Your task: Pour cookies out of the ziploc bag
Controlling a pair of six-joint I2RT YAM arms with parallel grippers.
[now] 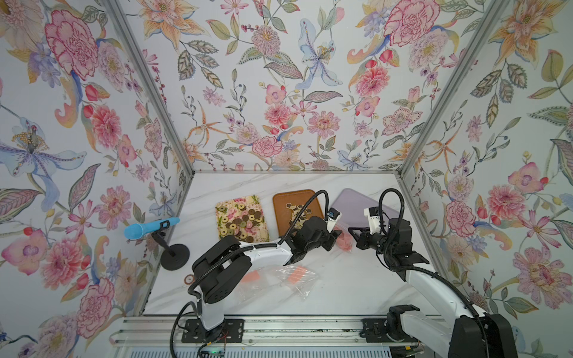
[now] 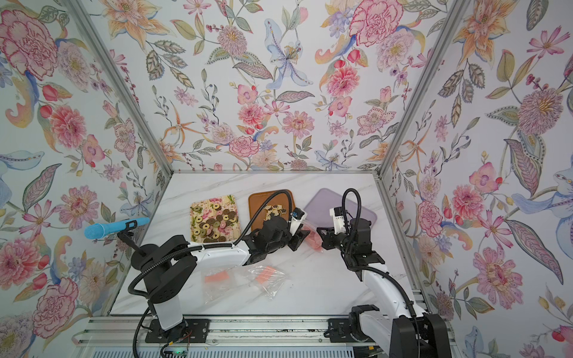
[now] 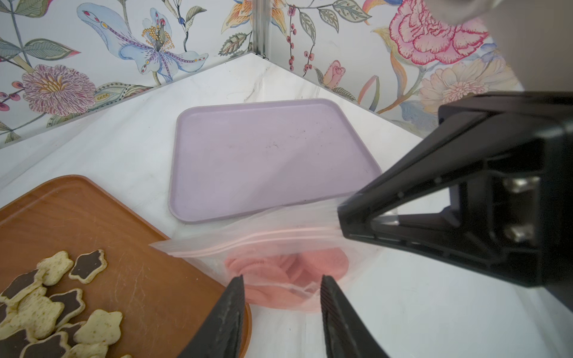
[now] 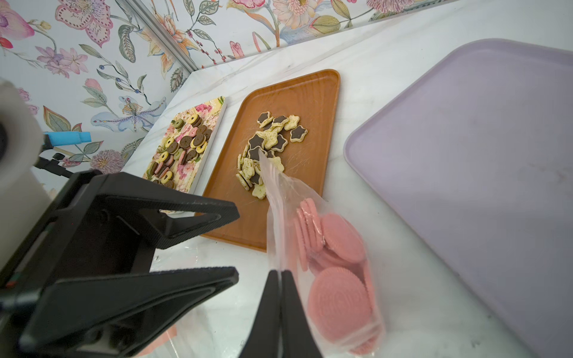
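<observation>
A clear ziploc bag [image 4: 340, 298] of pink round cookies lies on the table between the brown tray and the lilac tray. In the left wrist view its zip edge runs across the top, and my right gripper reaches to that edge from the right. My left gripper is part open, its fingertips apart in front of the bag. My right gripper is shut at the bag's edge; whether plastic is between its fingertips is hard to tell. In the top left view both grippers face each other over the bag.
A lilac tray [image 3: 268, 143] is empty behind the bag. A brown tray [image 4: 304, 92] holds star cookies, and a floral tray [image 1: 241, 203] holds ring cookies. Two bags [image 1: 298, 274] lie in front. A blue object on a stand [image 1: 149, 226] is at left.
</observation>
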